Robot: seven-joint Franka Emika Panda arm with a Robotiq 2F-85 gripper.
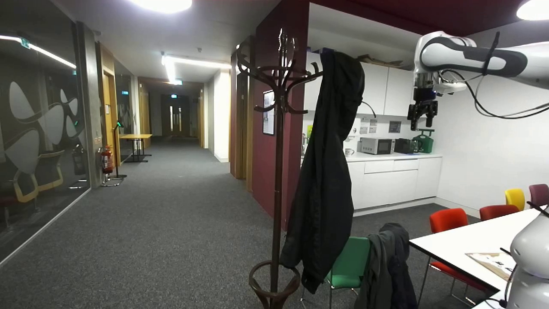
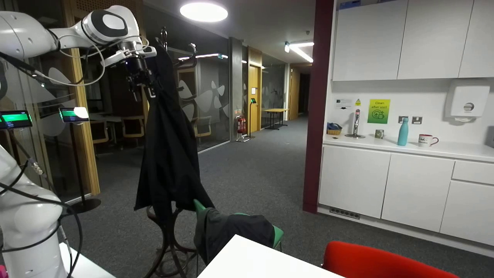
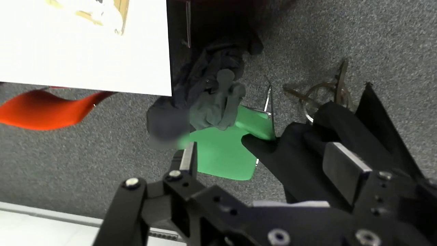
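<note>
My gripper (image 1: 422,124) hangs high in the air, fingers down. In the wrist view its two fingers (image 3: 189,158) stand wide apart, with nothing held between them. A long black coat (image 1: 327,170) hangs from the dark wooden coat stand (image 1: 278,154). Exterior view 2 has the gripper (image 2: 144,95) overlapping the coat (image 2: 169,153) in the picture, but exterior view 1 shows a gap between them. Seen from the wrist, the coat (image 3: 303,160) lies lower down, partly behind the right finger.
Below stands a green chair (image 3: 223,153) with dark garments (image 3: 215,104) over its back. A white table (image 1: 463,239) bears a board, with a red chair (image 1: 448,220) at its side. Kitchen units (image 2: 386,185) line the wall. The corridor floor (image 1: 170,221) is clear.
</note>
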